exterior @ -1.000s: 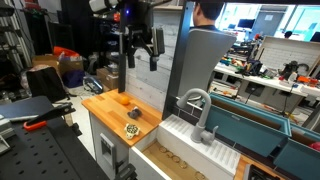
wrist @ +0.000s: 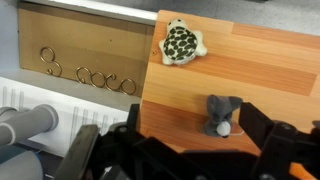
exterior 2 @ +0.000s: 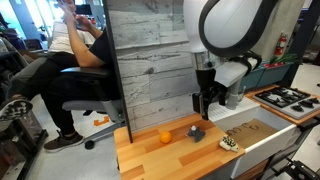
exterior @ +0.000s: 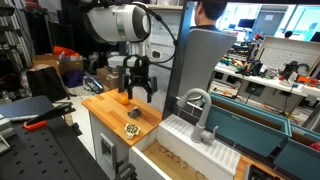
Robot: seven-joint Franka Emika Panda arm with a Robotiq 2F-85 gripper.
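My gripper stands open above the wooden counter, its black fingers spread apart in the wrist view. A small dark grey object, perhaps a plush toy, lies on the wood close to the right finger in that view. A patterned turtle-like toy rests nearer the drawer. An orange round thing sits on the counter to the left in exterior view 2. Nothing shows between my fingers.
An open drawer with a few metal rings inside lies beside the counter. A grey faucet rises at the white sink area. A grey plank wall stands behind the counter. A person sits beyond it.
Over the last second my gripper has come down toward the counter, from well above it to just over the grey object's area. The objects on the counter have not moved.
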